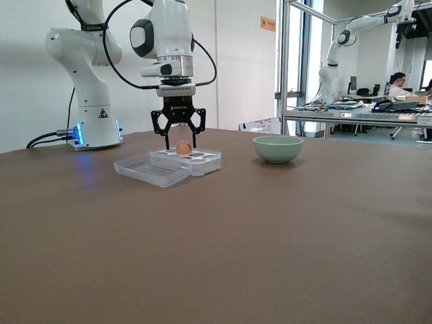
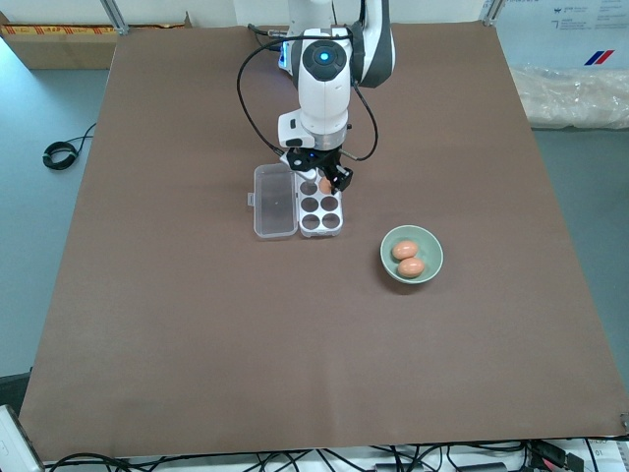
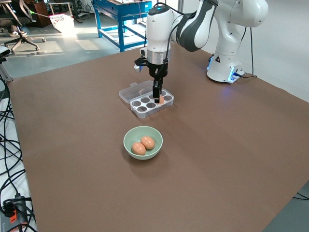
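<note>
My gripper [image 1: 180, 138] hangs over the open clear plastic egg tray [image 2: 320, 222], fingers spread open to either side of a brown egg [image 1: 184, 148] that sits in one of the tray's holes. The tray's other visible holes look empty, and its hinged lid [image 2: 275, 202] lies flat beside it. A pale green bowl [image 3: 132, 145] stands on the brown table [image 2: 197, 324], apart from the tray, holding two brown eggs [image 3: 147, 142].
Most of the table is bare, especially its front part. Cables run along the table's outer edge [image 3: 14, 183] and hang from my arm. A wall stands behind the arm's base.
</note>
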